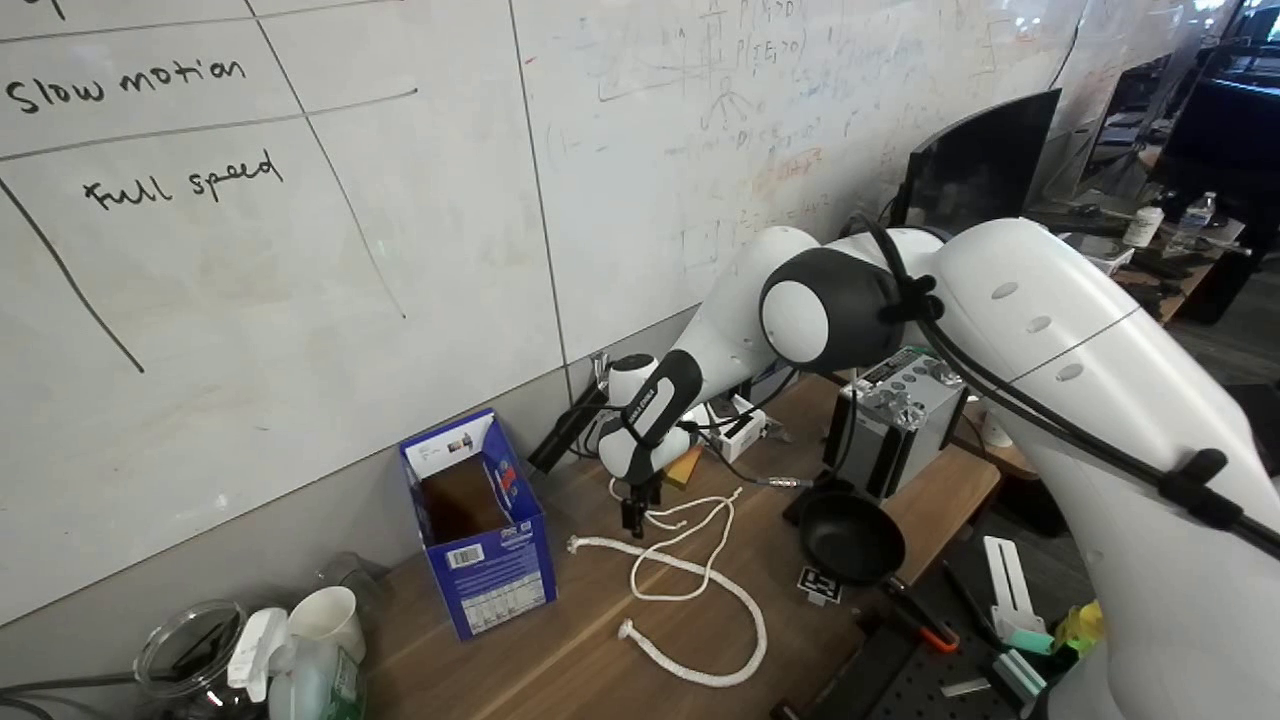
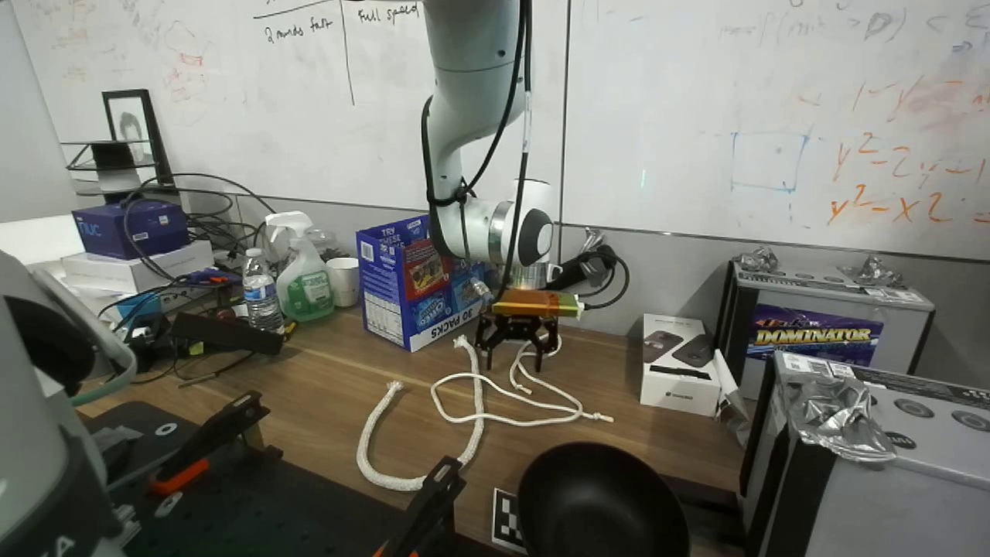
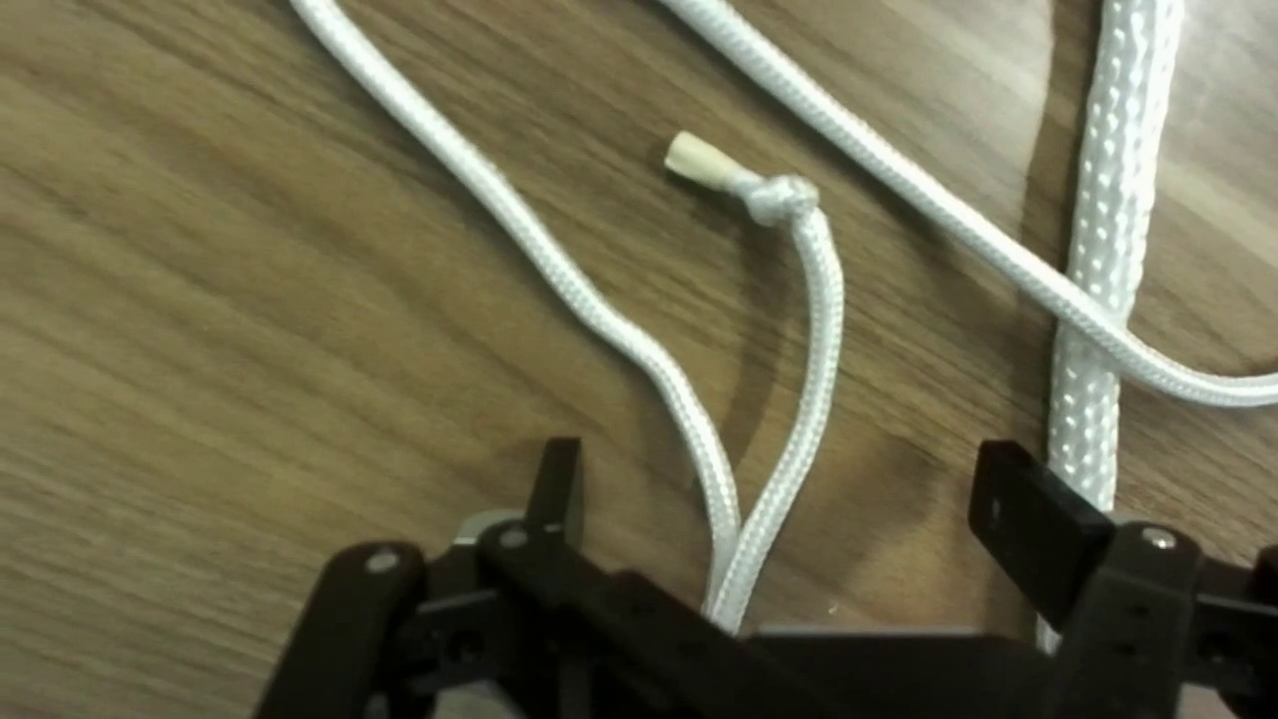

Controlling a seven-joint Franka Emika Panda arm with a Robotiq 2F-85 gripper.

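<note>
Spread apart, the fingers of my open gripper hang low over the wooden table. Between and just beyond them in the wrist view runs a thin white cord (image 3: pixel 827 324), its knotted end lying loose and two strands meeting near the gripper's base. Nothing shows gripped. A thicker white rope (image 3: pixel 1108 216) passes beside the right-hand finger, partly hidden by it, and the thin cord crosses over it. From exterior view 2, the gripper (image 2: pixel 517 357) stands above the cord's loops (image 2: pixel 520 419), while the thick rope (image 2: pixel 363 441) curves in a U toward the front.
An open blue box (image 1: pixel 498 576) stands left of the gripper against the whiteboard. A black pan (image 1: pixel 849 538) sits to the right, near a grey metal case (image 1: pixel 900 420). A spray bottle (image 2: pixel 304 274) and a white phone box (image 2: pixel 680 367) flank the area. Bare wood lies around the ropes.
</note>
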